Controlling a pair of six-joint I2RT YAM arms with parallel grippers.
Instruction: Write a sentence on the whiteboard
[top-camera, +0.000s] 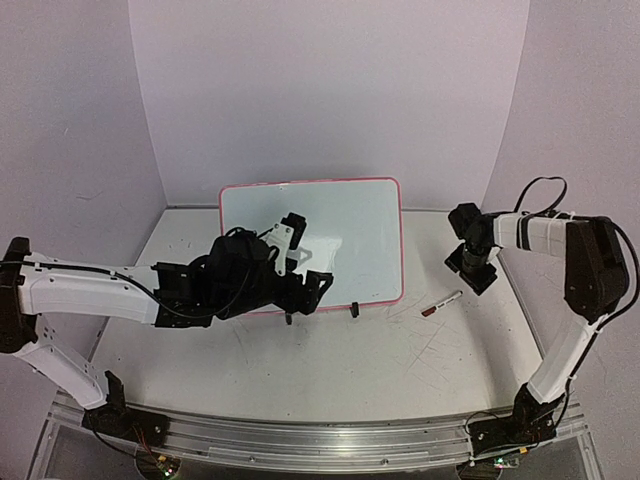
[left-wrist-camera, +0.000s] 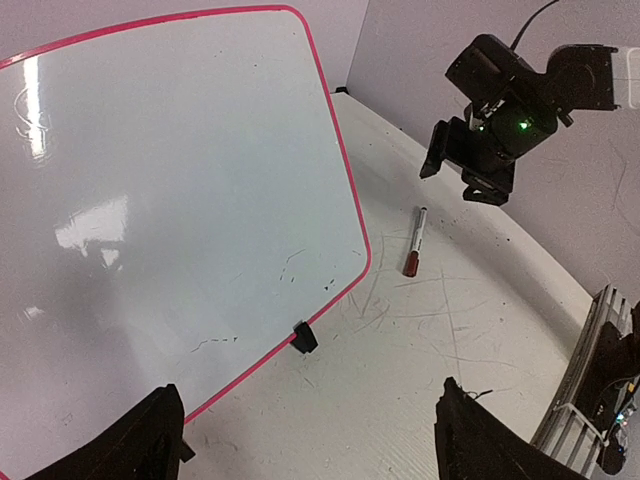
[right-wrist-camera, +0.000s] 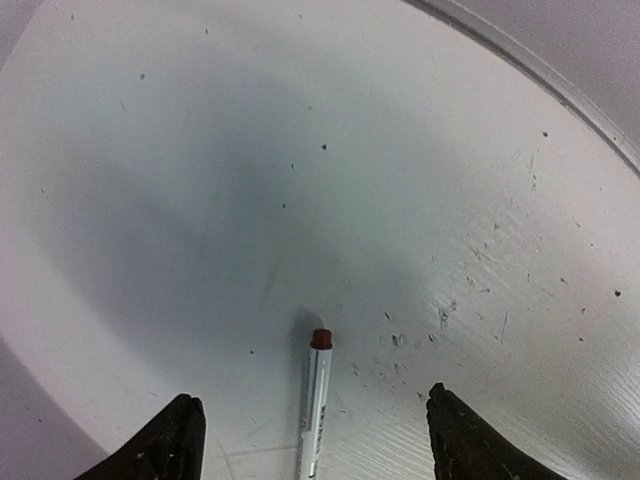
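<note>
A white marker (top-camera: 446, 301) with a dark red end lies on the table, right of the whiteboard's lower right corner. My right gripper (top-camera: 470, 271) stands open just beyond it. In the right wrist view the marker (right-wrist-camera: 316, 385) shows low in the gap between the spread fingers, resting on the surface and not gripped. The pink-edged whiteboard (top-camera: 350, 235) has only a few small dark marks near its lower right edge in the left wrist view. Over the board's lower left part hovers my left gripper (top-camera: 308, 252), open and empty, hiding some of it.
Black clips (top-camera: 354, 310) sit at the board's lower edge. The table's front (top-camera: 320, 370) is clear apart from scratches. Walls close in behind and at both sides, the right wall (top-camera: 590, 150) near the right arm.
</note>
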